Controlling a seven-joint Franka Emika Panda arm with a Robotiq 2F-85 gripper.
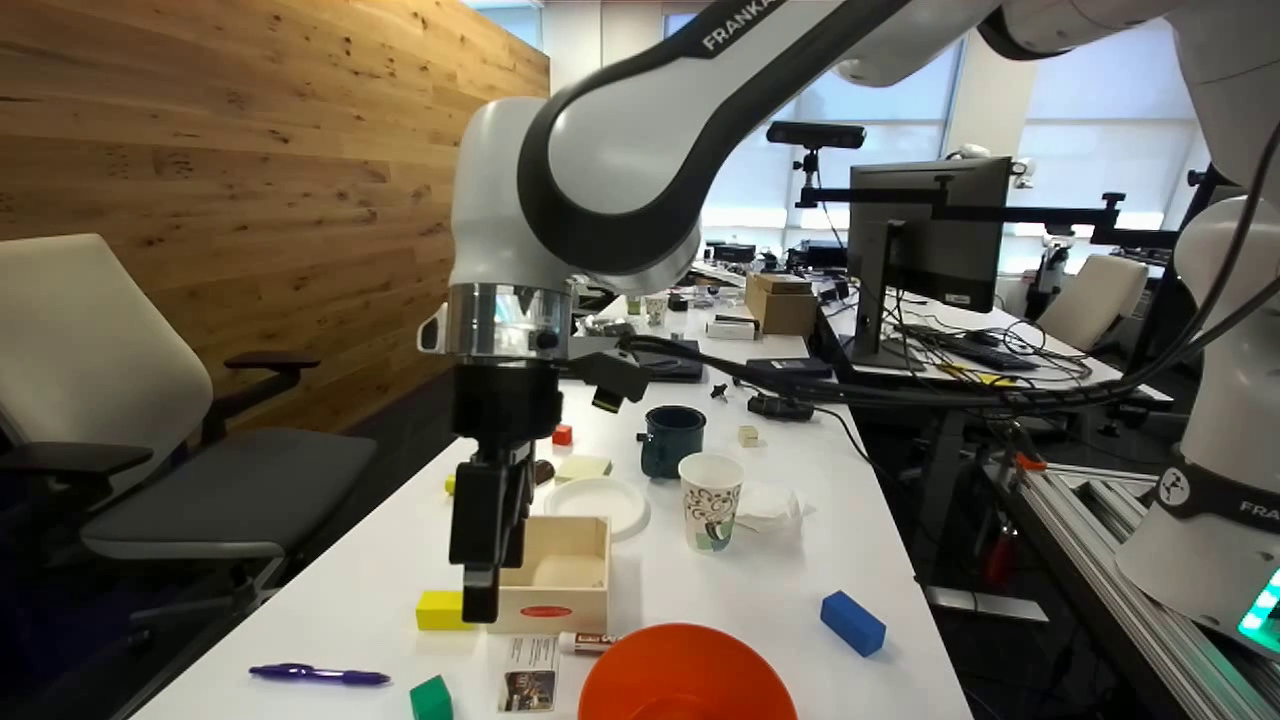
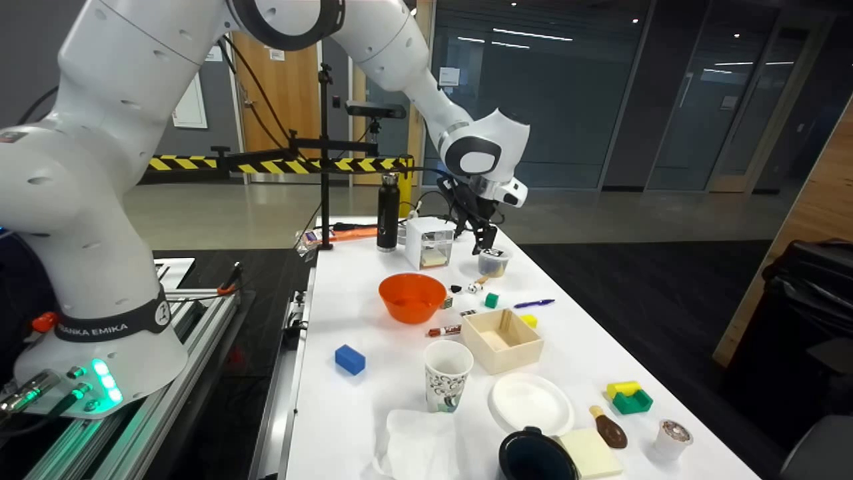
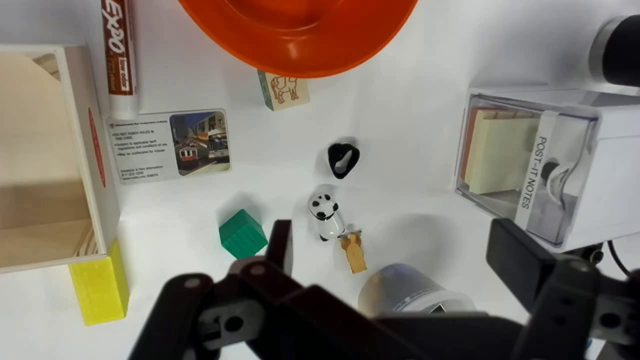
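Note:
My gripper stands open above the table, its two fingers wide apart with nothing between them. Below the gap, in the wrist view, lie a small panda figure (image 3: pixel 325 217), a tan animal figure (image 3: pixel 354 253) and a black heart-shaped piece (image 3: pixel 343 159). A clear lidded tub (image 3: pixel 399 288) is partly hidden by the gripper's body. To the left of the panda sits a green block (image 3: pixel 242 234), close to one finger. The Post-it notes box (image 3: pixel 618 162), white with a clear front, stands on the right, beyond the other finger.
An orange bowl (image 2: pixel 412 297), a wooden box (image 2: pixel 502 343), a yellow block (image 3: pixel 101 285), a marker (image 3: pixel 120 54), a card (image 3: pixel 171 146) and a cow block (image 3: pixel 286 91) lie around. A black bottle (image 2: pixel 388 212) stands behind the notes box. Free table surrounds the blue block (image 1: pixel 853 623).

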